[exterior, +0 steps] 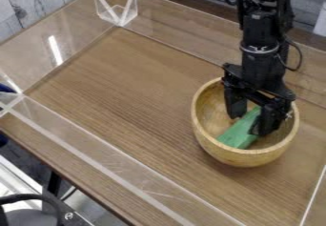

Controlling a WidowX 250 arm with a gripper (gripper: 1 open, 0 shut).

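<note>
A black robot arm reaches down from the top right into a round wooden bowl [209, 134] on the right side of the table. Its gripper [253, 115] is low inside the bowl, over a green object [234, 136] lying on the bowl's bottom. The dark fingers overlap the upper part of the green object; whether they are closed on it cannot be made out.
The wooden tabletop [102, 96] is clear to the left of the bowl. A clear plastic V-shaped piece [117, 16] is at the top left. Black equipment with cables [26, 211] sits at the bottom left edge.
</note>
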